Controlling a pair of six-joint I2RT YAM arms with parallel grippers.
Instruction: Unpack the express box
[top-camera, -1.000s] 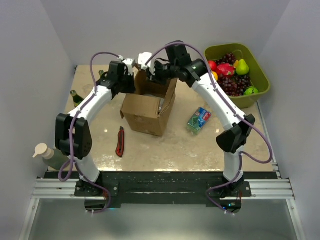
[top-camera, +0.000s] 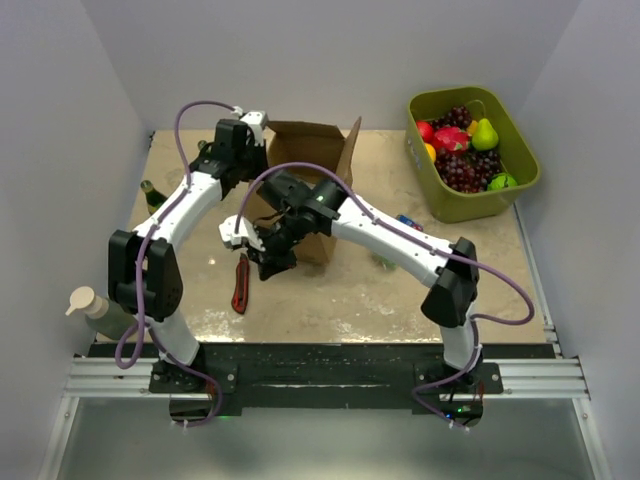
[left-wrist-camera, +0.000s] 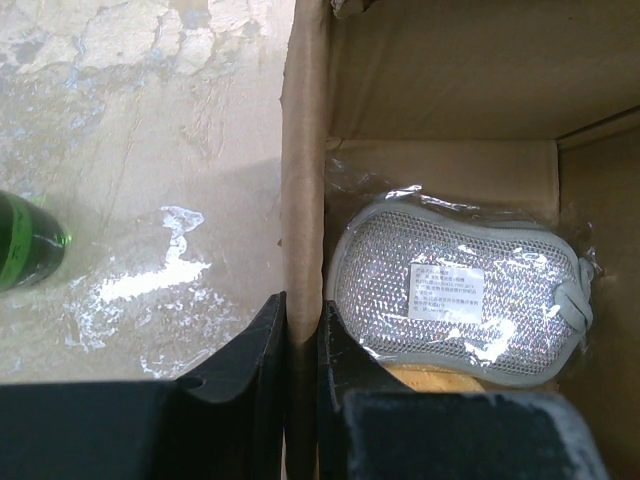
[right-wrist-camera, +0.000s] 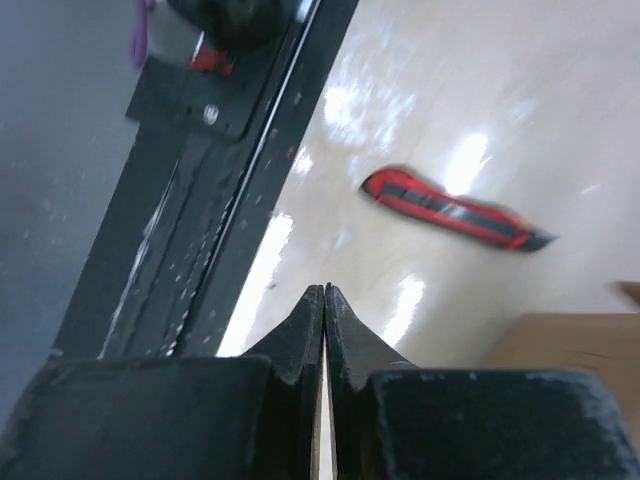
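Note:
The cardboard box stands open at table centre. My left gripper is shut on the box's left wall, with the cardboard edge between its fingers. Inside lies a bagged grey mesh item with a white label, above something orange mostly hidden. In the top view my right gripper is over the box's front; in the right wrist view it is shut, nothing visible between its fingers, near blurred cardboard.
A red box cutter lies front-left of the box. Green bottles stand left, a pump bottle front-left. A green fruit basket is back right. A small package behind the right arm is partly hidden.
My right gripper has moved from over the box's back and interior down toward its front, now covering the front flap in the top view. The left gripper has stayed nearly in place.

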